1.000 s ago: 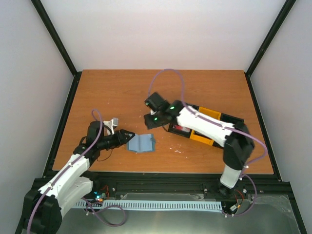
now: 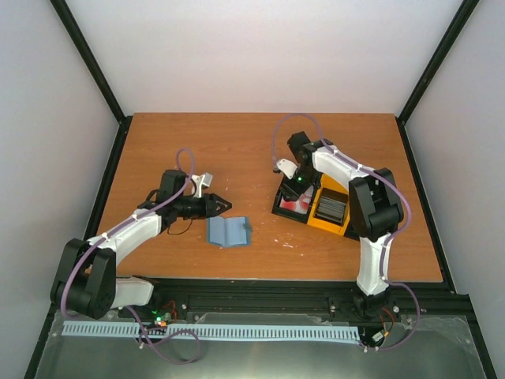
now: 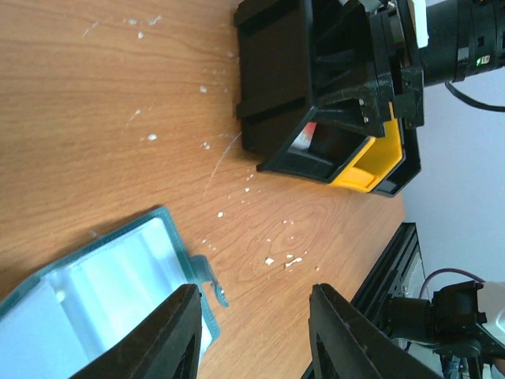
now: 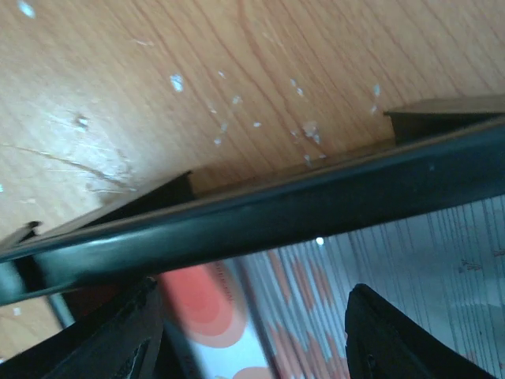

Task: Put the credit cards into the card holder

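The blue card holder [image 2: 229,231] lies opened flat on the table, left of centre; its clear inner pocket [image 3: 118,280] shows in the left wrist view. Just above and left of it hovers my left gripper [image 2: 225,206], its fingers apart and nothing between them. Red-and-white cards [image 2: 297,204] sit in the left compartment of a black and yellow box [image 2: 331,188]. Over that compartment hangs my right gripper, fingers parted. Card faces with red circles [image 4: 205,308] and red stripes fill the view between and beyond its fingers, apparently below them.
The box's middle yellow section [image 2: 329,208] holds dark items, and its right part is mostly under my right arm. A black box wall [image 4: 260,217] crosses close by in the right wrist view. Bare table lies between holder and box.
My right gripper has swung from near the holder to over the box's card compartment, lately moving right. My left gripper has moved back from the holder's left edge and shifted right.
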